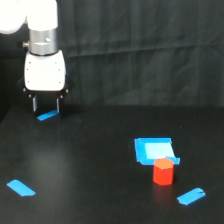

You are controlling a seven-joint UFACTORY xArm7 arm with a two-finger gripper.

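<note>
At the upper left, my gripper (46, 104) points down at the back of the dark table. Its two dark fingers stand apart, and no object shows between them. Just below the fingertips lies a small flat blue piece (47, 115); whether they touch it I cannot tell. A red block (163, 173) sits at the right, directly in front of a blue-rimmed tray (140, 155) with a pale inside. Two more flat blue pieces lie on the table: one at the front left (20, 188), another at the front right (190, 196).
The middle of the black table (90, 160) is clear, with wide free room between the gripper and the tray. A dark curtain (140, 60) hangs behind the table.
</note>
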